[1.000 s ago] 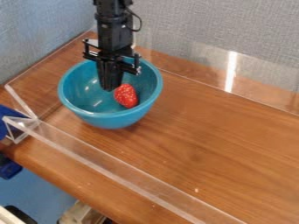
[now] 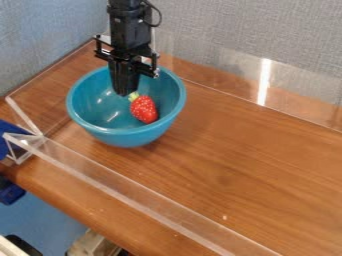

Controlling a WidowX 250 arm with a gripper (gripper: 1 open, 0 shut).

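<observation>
A teal bowl [image 2: 107,128] stands on the wooden table at the upper left, with a red strawberry [image 2: 143,110] inside it on the right side. My black gripper [image 2: 123,86] reaches down from above into the back of the bowl, just behind and left of the strawberry. It is shut, and I see nothing between its fingers, though the tips are small and dark.
Clear plastic rails [image 2: 160,214] edge the table at front and back. Blue objects [image 2: 11,140] lie at the left edge beside the bowl. The right part of the wooden table [image 2: 254,180] is clear.
My gripper has shifted slightly to the left and up over about the last second, a little away from the strawberry. The bowl has barely changed.
</observation>
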